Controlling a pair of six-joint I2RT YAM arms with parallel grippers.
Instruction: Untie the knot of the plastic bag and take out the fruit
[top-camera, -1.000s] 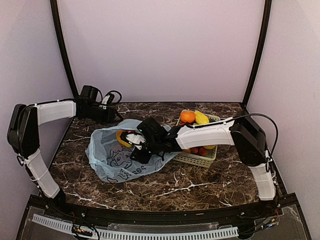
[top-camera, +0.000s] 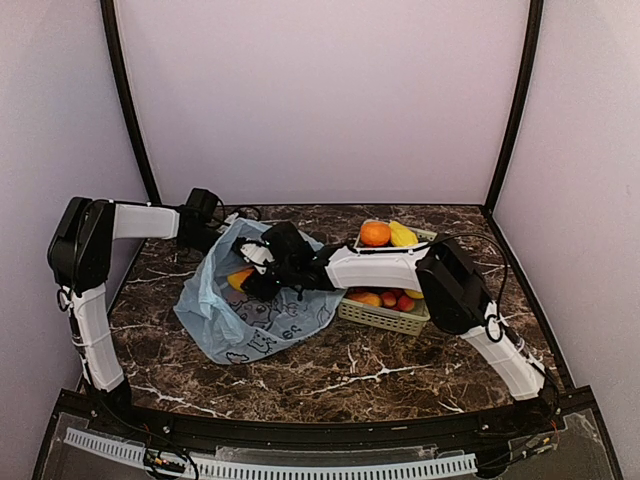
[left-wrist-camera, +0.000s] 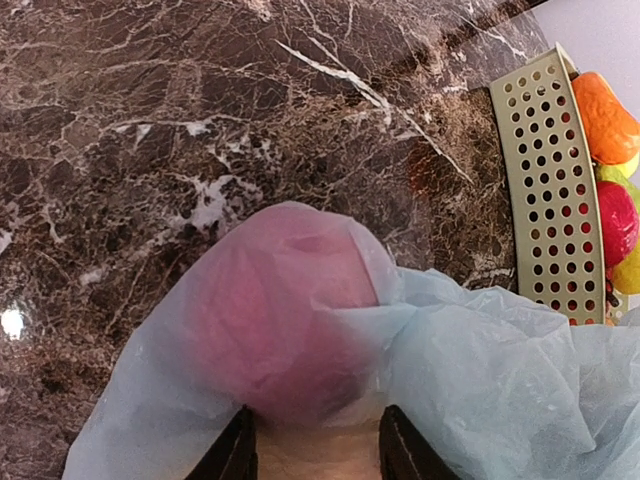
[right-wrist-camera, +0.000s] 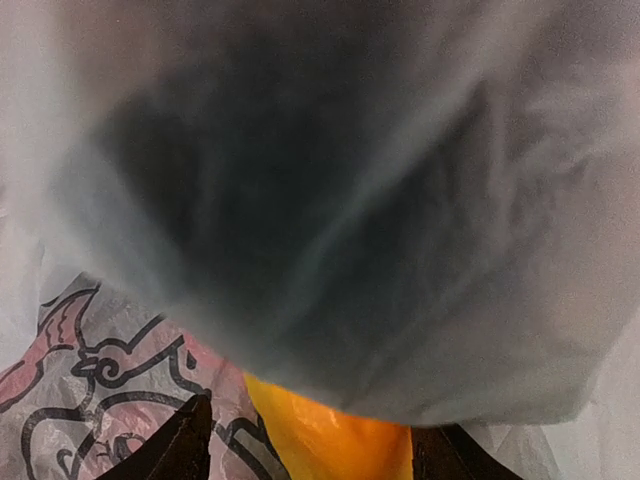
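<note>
The pale blue plastic bag (top-camera: 215, 325) lies with its mouth spread toward the front. Inside it, in the right wrist view, a yellow-orange fruit (right-wrist-camera: 335, 435) sits between the parted fingers of my right gripper; firm contact cannot be made out. A blurred fold of bag hides much of that view. Through the film in the left wrist view shows a reddish round fruit (left-wrist-camera: 290, 295). My left gripper is outside the bag at its back left, fingers apart, with bag film in front of and between them.
To the right stands a beige perforated basket (top-camera: 385, 318) holding several fruits, among them an orange (top-camera: 375, 233) and a yellow fruit (top-camera: 402, 235). My right forearm passes over it. The marble table (top-camera: 330, 385) is clear in front.
My left gripper has moved right and down to the bag's back edge. The right gripper has shifted left and slightly back onto the yellow-orange fruit. The bag's left side has been pushed up and inward.
</note>
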